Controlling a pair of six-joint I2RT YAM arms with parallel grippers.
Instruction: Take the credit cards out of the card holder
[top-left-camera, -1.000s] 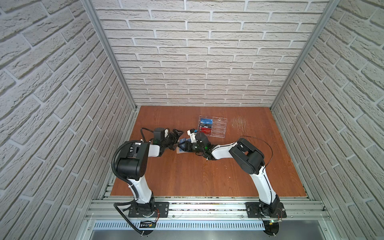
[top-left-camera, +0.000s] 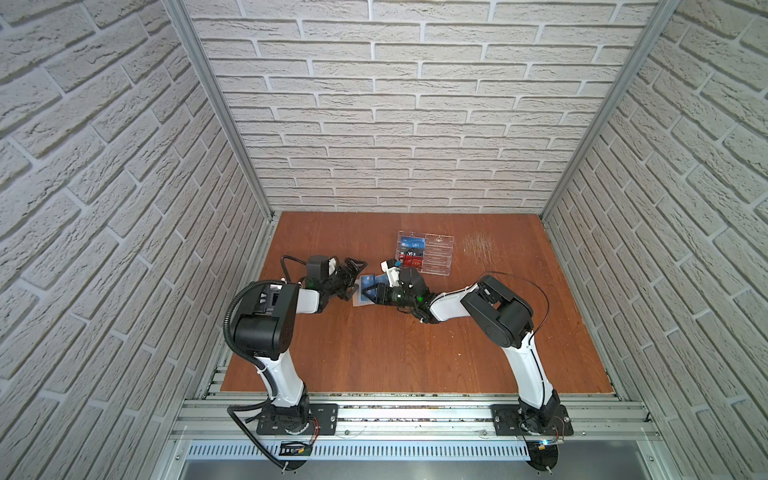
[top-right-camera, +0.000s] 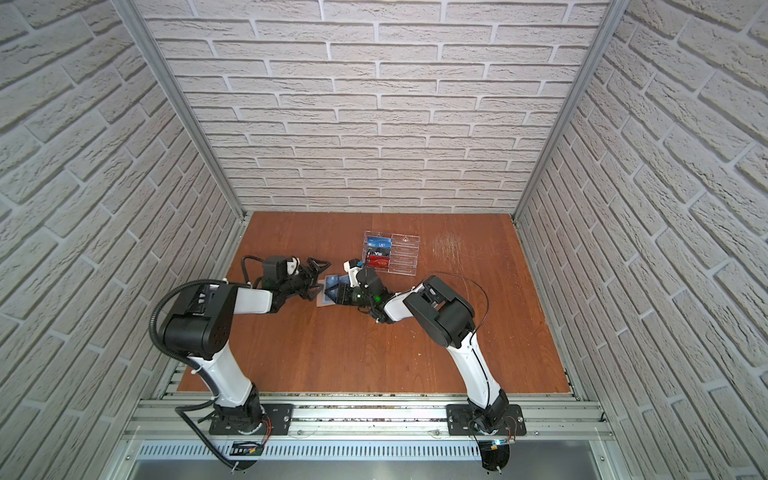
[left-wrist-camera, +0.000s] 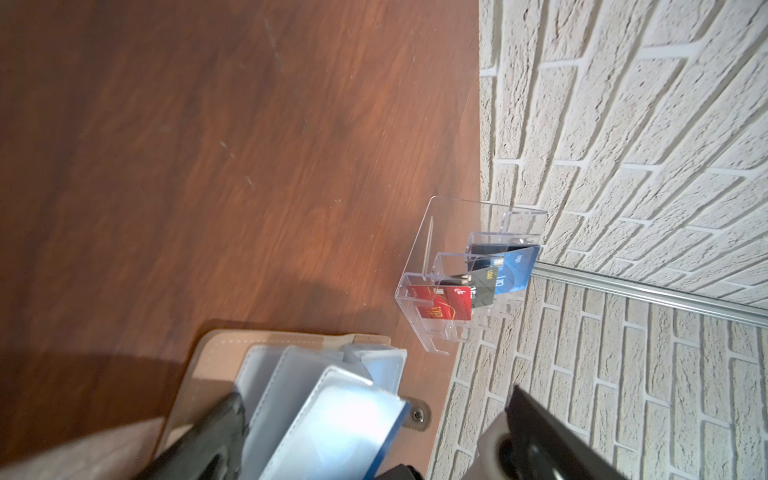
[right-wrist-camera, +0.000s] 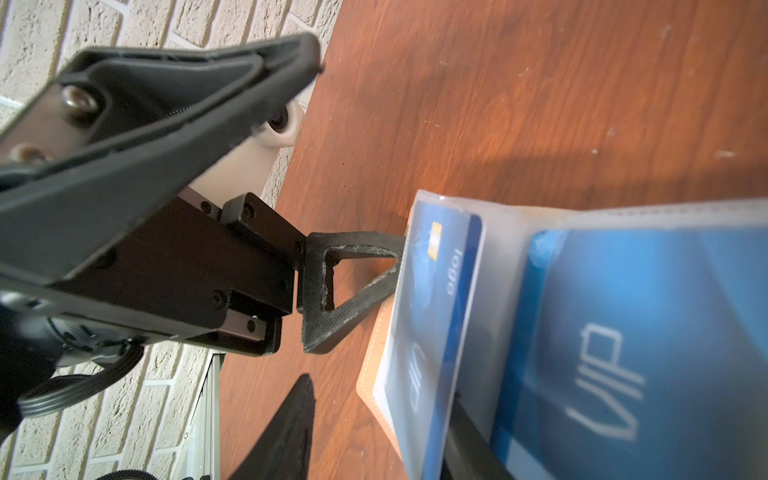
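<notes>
The tan card holder (right-wrist-camera: 379, 360) lies open on the table, its clear sleeves standing up in the right wrist view. One raised sleeve holds a blue VIP card (right-wrist-camera: 424, 312); a second blue VIP card (right-wrist-camera: 608, 352) shows in the sleeve beside it. My right gripper is partly open around the raised sleeve, a gap left between the near finger and the card. At the holder's left side my left gripper stands wide open, one finger (left-wrist-camera: 212, 440) by the sleeves, gripping nothing. The right fingertips' far ends show on either side of the raised sleeve.
Behind the right gripper stands a clear acrylic rack (top-left-camera: 437, 254) with a blue card (top-left-camera: 413, 242), a black card (top-left-camera: 412, 253) and a red card (top-left-camera: 411, 261) in its left column. Its right column looks empty. The front and right of the table (top-left-camera: 544, 344) are free.
My right gripper has shifted slightly right and toward the front, and more of the blue card shows beside it. The left arm has stayed still.
</notes>
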